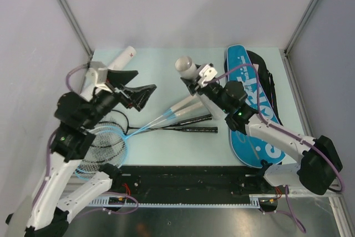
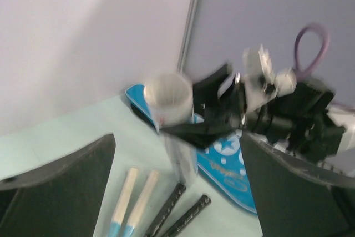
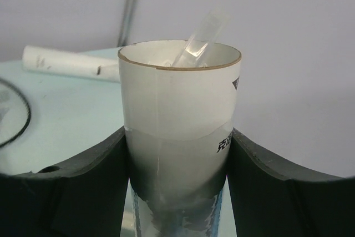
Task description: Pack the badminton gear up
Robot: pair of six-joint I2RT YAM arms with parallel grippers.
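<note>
In the top view my right gripper [image 1: 195, 81] holds a white shuttlecock tube [image 1: 186, 66] upright above the middle of the table; in the right wrist view the tube [image 3: 177, 104] stands between both fingers. My left gripper [image 1: 136, 87] stands open to the left, apart from the tube. Badminton rackets [image 1: 108, 148] lie at the left and middle, handles [image 1: 188, 129] pointing right. A blue Yonex racket bag [image 1: 244, 142] lies at the right. Another white tube [image 1: 123, 58] lies at the back left, partly behind my left arm.
A black bag [image 1: 265, 81] lies beside the blue one. The table [image 1: 155, 65] is clear at the back middle; walls and metal rails surround it.
</note>
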